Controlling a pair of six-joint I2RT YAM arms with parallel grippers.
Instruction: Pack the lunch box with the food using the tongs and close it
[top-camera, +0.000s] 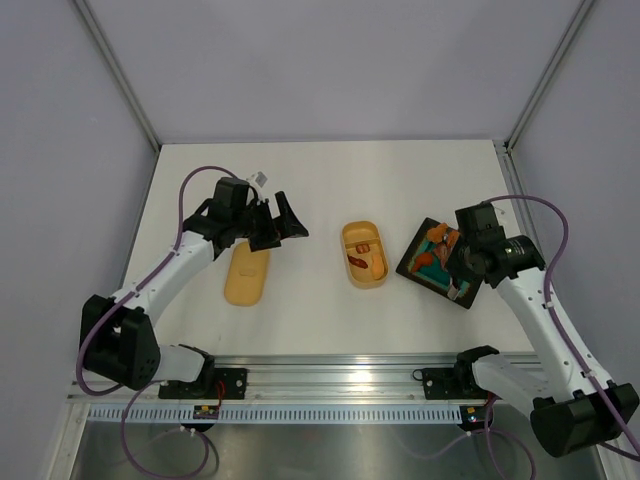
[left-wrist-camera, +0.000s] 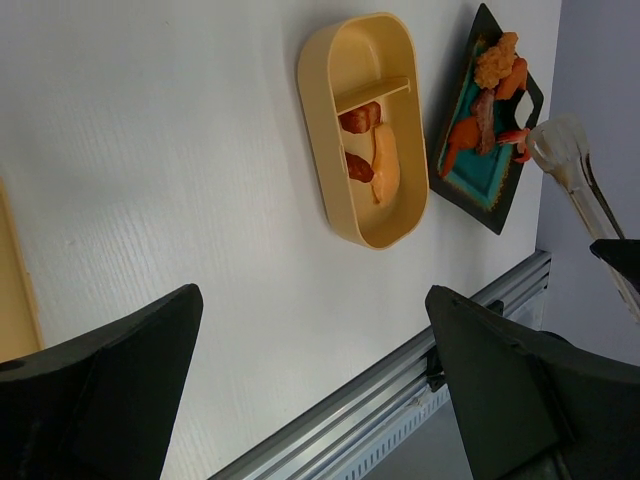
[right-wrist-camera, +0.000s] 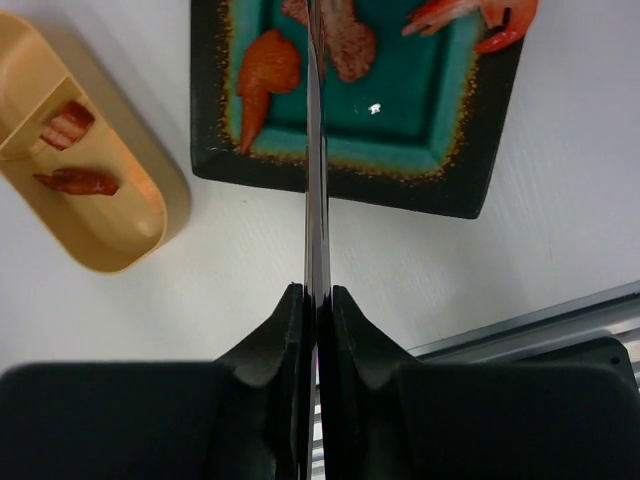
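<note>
A yellow lunch box (top-camera: 365, 280) in the middle of the table holds pieces of meat and a pale orange piece. Right of it a dark-rimmed teal tray (left-wrist-camera: 472, 178) holds fried food, carrot-orange pieces, sausage and shrimp (right-wrist-camera: 500, 25). My right gripper is over the tray, shut on metal tongs (right-wrist-camera: 316, 180), whose tips reach over the food. My left gripper stands open at the left, above the table near the yellow lid (top-camera: 245, 285), nothing between its fingers.
The back of the white table (top-camera: 320, 175) is clear, as is the area between lid and box. A metal rail runs along the front edge.
</note>
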